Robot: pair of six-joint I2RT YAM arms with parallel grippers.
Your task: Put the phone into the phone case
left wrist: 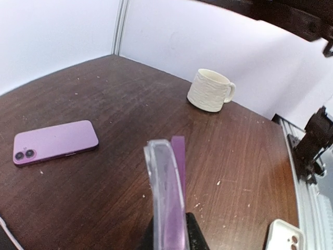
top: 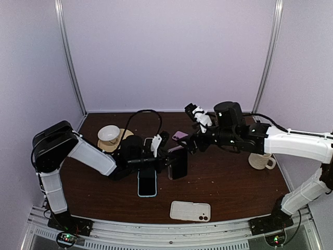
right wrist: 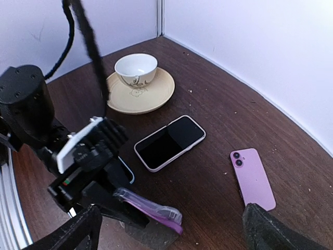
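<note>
In the top view my left gripper is shut on a phone and a clear case, held on edge over the middle of the table. The phone's dark face shows there. In the left wrist view the clear case and a purple phone edge lie side by side, the purple standing slightly proud. From the right wrist view the clear case also shows purple along one side; how fully the phone sits inside cannot be told. My right gripper is open, its fingers spread apart with nothing gripped.
A second purple phone lies flat behind. Dark-faced phones lie below the left arm. A white phone or case lies near the front edge, a mug at right, and a cup on a saucer at back left.
</note>
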